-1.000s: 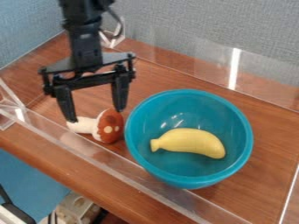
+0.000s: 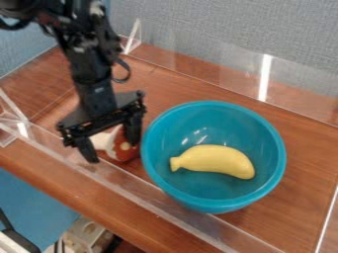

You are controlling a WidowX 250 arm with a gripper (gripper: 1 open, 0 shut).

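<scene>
The black gripper [image 2: 109, 141] is low over a toy mushroom [image 2: 123, 149] with a red, white-spotted cap and a pale stem, just left of the blue bowl. Its open fingers reach down around the toy and partly hide it. A yellow banana [image 2: 211, 160] lies in the blue bowl [image 2: 264, 138].
The wooden tray floor [image 2: 297, 203] has free room right of the bowl and behind it. Clear low walls edge the tray, and grey panels stand at the back and left.
The gripper has come down onto the mushroom from above, its fingers now lower beside it. The bowl and banana have not moved.
</scene>
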